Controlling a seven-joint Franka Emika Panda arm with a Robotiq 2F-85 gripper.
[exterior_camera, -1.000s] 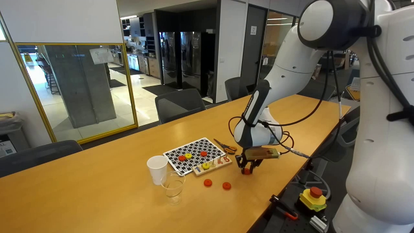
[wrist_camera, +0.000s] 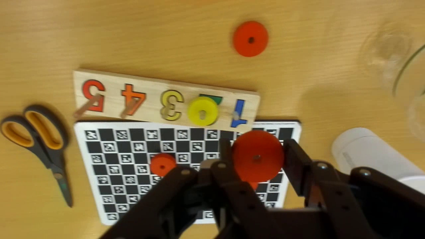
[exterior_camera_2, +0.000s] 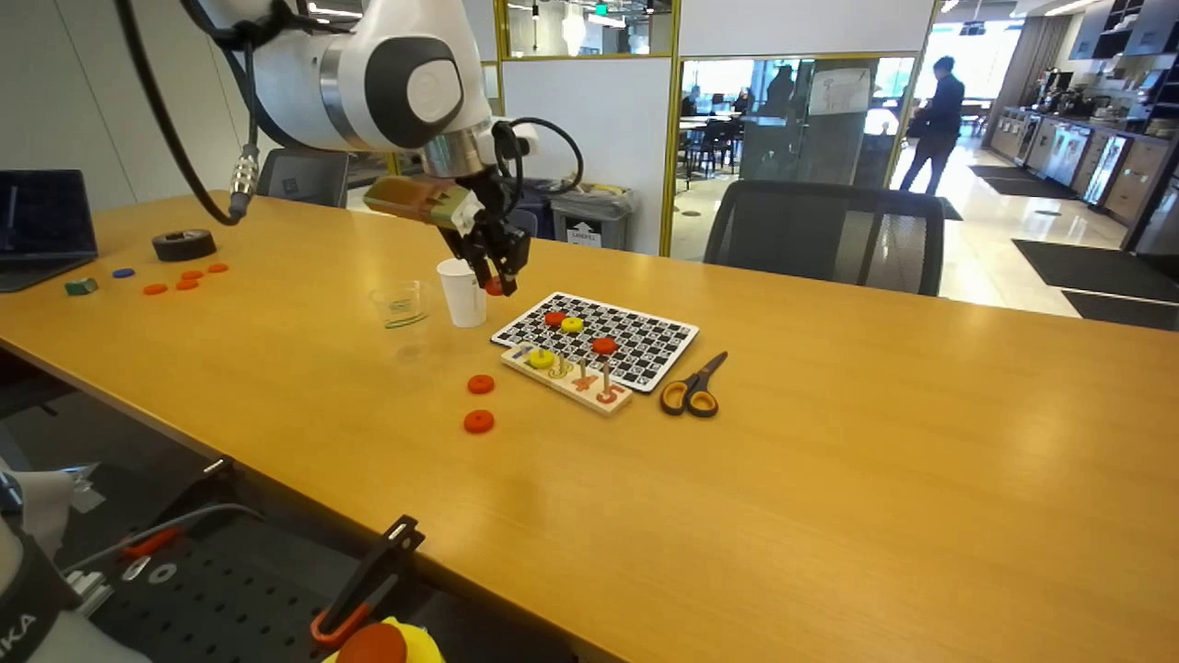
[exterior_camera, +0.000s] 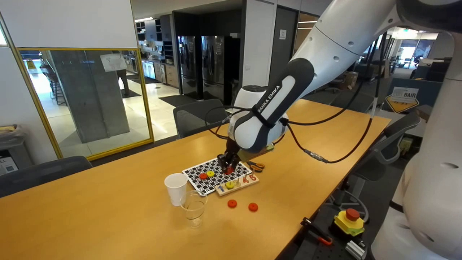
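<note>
A red ring (wrist_camera: 258,156) with a small centre hole is pinched between the fingers of my gripper, which is shut on it. In exterior view 2 the gripper (exterior_camera_2: 494,282) hangs in the air near the white cup, above the table. Below it in the wrist view lies the checkered board (wrist_camera: 110,157), bearing a red ring (wrist_camera: 163,164); another red piece there is mostly hidden behind the held ring. The wooden peg board (wrist_camera: 155,91), numbered 1 to 5, lies along the checkered board's edge, with a yellow ring (wrist_camera: 203,111) on peg 2.
Two loose red rings (exterior_camera_2: 480,383) lie on the table. The white cup (exterior_camera_2: 461,294) and clear cup (exterior_camera_2: 400,303) stand beside the checkered board. Black-and-orange scissors (exterior_camera_2: 693,387) lie at its other end. In exterior view 2, the table's right side is clear.
My gripper has lifted from low over the table near the peg board, carrying the red ring up and across, over the checkered board in exterior view 1. The pieces on the table keep their places.
</note>
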